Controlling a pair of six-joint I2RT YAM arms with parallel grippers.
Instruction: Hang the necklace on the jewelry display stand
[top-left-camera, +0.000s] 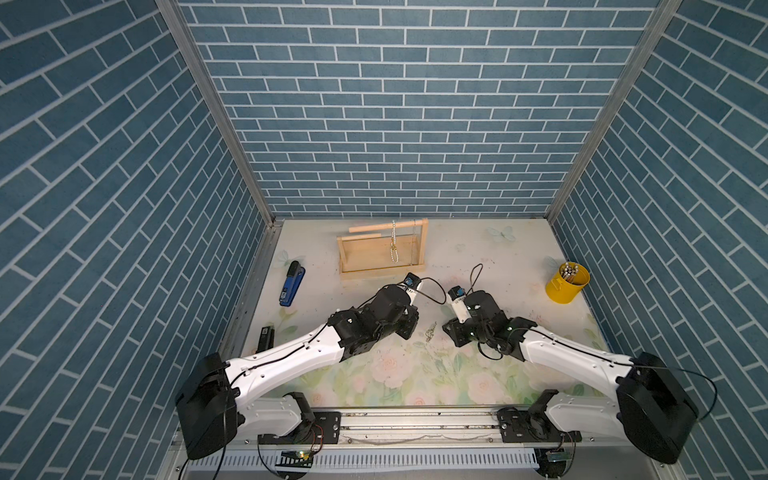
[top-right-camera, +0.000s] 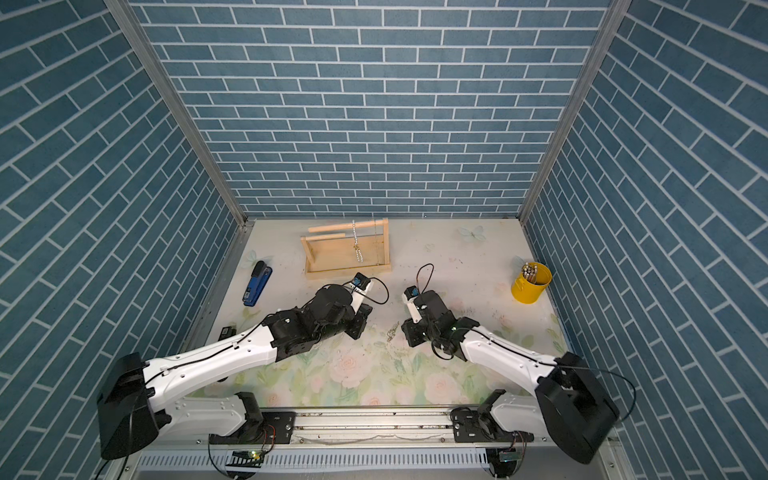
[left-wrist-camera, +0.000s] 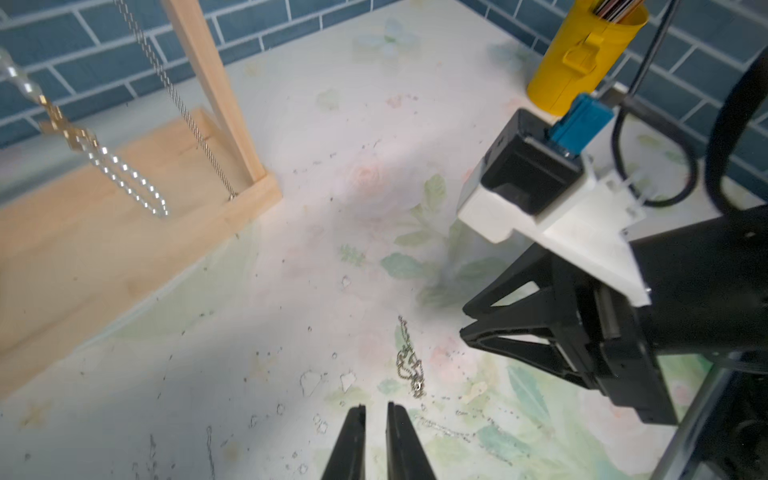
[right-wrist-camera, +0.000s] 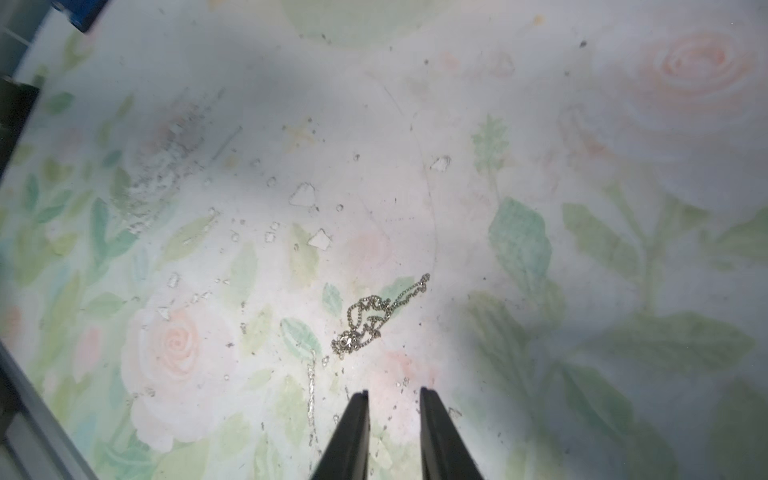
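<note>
A thin metal chain necklace (right-wrist-camera: 376, 316) lies bunched on the table in the right wrist view, and the same small heap (top-left-camera: 430, 331) shows between the two arms in the top left view. Just short of it, my right gripper is part open with nothing between its fingers. My left gripper also stands part open and empty, to the left of the chain and apart from it. The wooden display stand (top-right-camera: 348, 270) is at the back; a beaded chain and a twisted chain (left-wrist-camera: 180, 100) hang on it.
A blue stapler (top-left-camera: 292, 284) lies at the left. The yellow mug (top-left-camera: 567, 286) holding several sticks stands at the right edge. A black object (top-left-camera: 265, 338) sits by the left arm. Bare table extends between the stand and the mug.
</note>
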